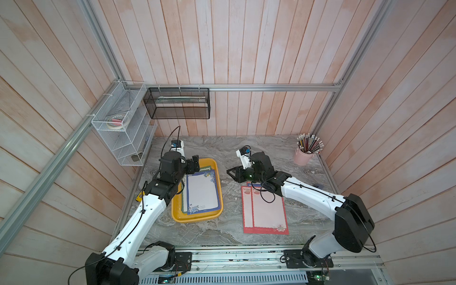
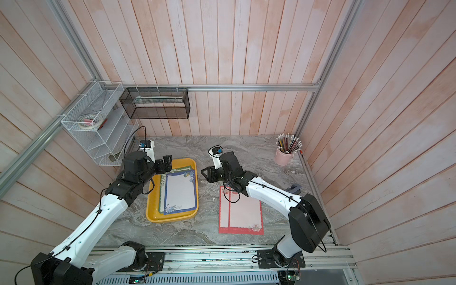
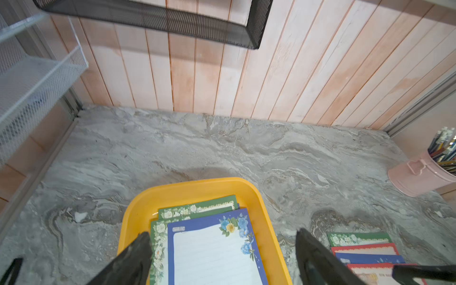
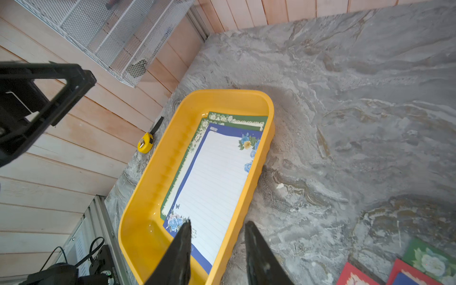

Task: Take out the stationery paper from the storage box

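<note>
A yellow storage box (image 1: 196, 219) stands on the left half of the table. Inside it lies a blue-bordered stationery paper (image 1: 203, 190) with flowers at its corners, over green-bordered paper (image 4: 184, 173). In the left wrist view my left gripper is spread open, its blurred fingers either side of the box's inside, nothing between them. My right gripper hangs beside the box's right wall, its fingers apart and empty. Red-bordered papers (image 2: 245, 216) lie flat on the table to the right, below my right arm, partly over blue and green sheets.
A pink cup of pencils (image 1: 302, 156) stands at the back right. White wire shelves (image 1: 124, 125) and a black mesh basket (image 1: 177, 103) hang at the back left. A yellow tape measure (image 4: 145, 143) lies left of the box. The table's back middle is clear.
</note>
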